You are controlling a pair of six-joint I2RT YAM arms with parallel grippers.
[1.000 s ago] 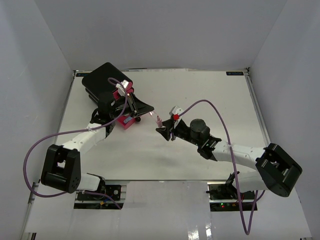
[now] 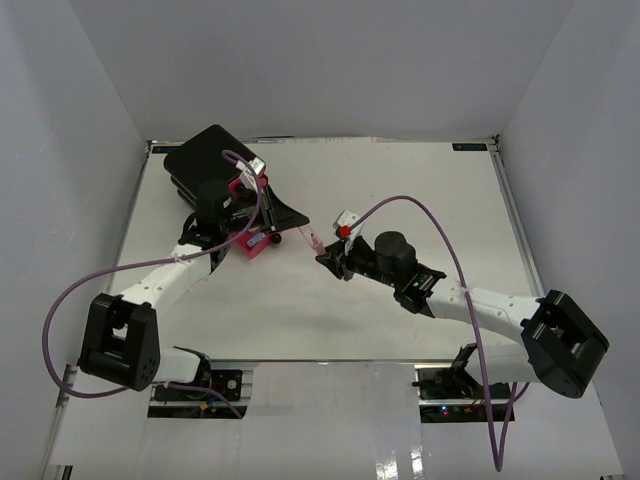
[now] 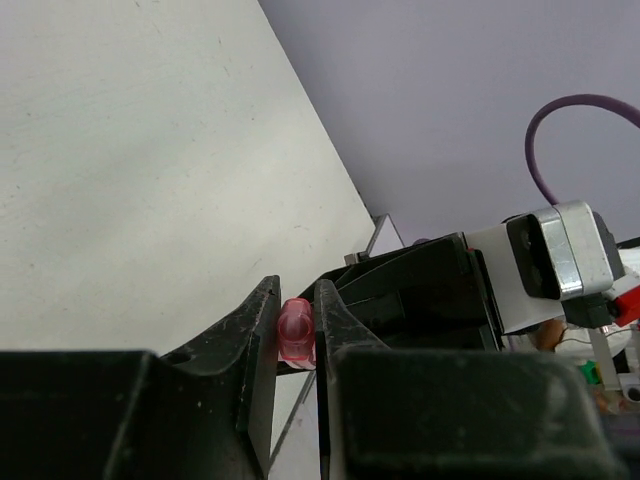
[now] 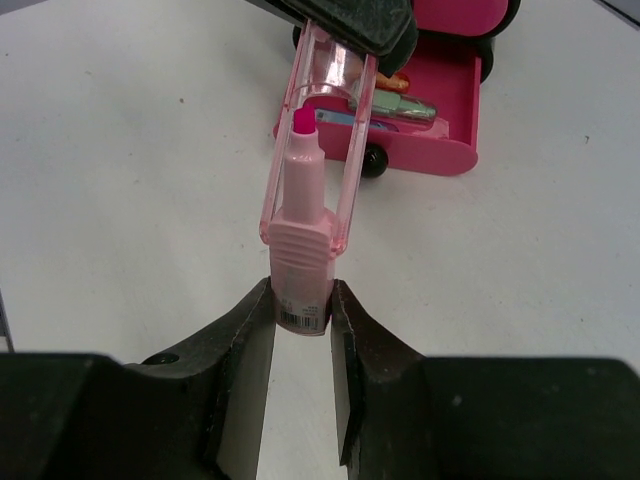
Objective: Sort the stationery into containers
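A pink highlighter [image 4: 300, 260] with a magenta tip sits at the open end of its clear pink cap [image 4: 348, 190], over the middle of the table. My right gripper is shut on the highlighter's lower end. My left gripper [image 2: 298, 223] is shut on the cap's other end; in the left wrist view its fingers close round a pink piece [image 3: 296, 330]. Below, behind the left arm, stands an open pink box [image 4: 425, 150] holding a green item [image 4: 400, 108], an orange item and a blue item.
A black stacked case [image 2: 205, 155] stands at the back left. The middle and right of the table [image 2: 420, 175] are clear.
My right arm has shifted very slightly to the right, with its gripper still on the highlighter. The left arm looks nearly unchanged.
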